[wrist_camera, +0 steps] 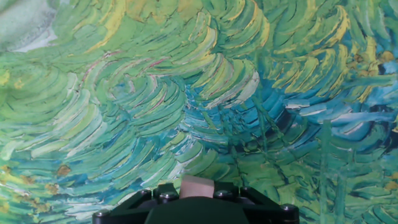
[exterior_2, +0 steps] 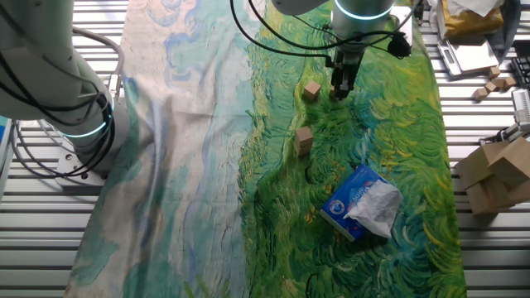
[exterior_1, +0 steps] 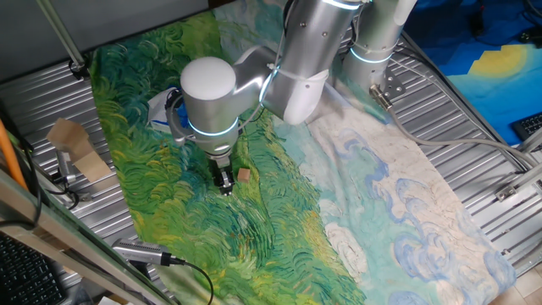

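My gripper [exterior_1: 226,192] points down close over the green part of the painted cloth. In the wrist view a small pale wooden block [wrist_camera: 196,186] sits between my dark fingers, with no gap showing on either side, so the gripper appears shut on it. From the second exterior view, this block shows partly beside the fingertips, low at the cloth; whether it is lifted cannot be made out. Another wooden block [exterior_2: 311,90] lies just beside the gripper, apart from it. A taller block or stack [exterior_2: 304,141] stands farther toward the tissue pack.
A blue tissue pack [exterior_2: 352,204] lies on the cloth. Beyond the cloth's edge are an open cardboard box [exterior_1: 74,149] and several small blocks [exterior_2: 492,84]. A grey device with a cable [exterior_1: 142,252] stands at the near edge. The pale side of the cloth is clear.
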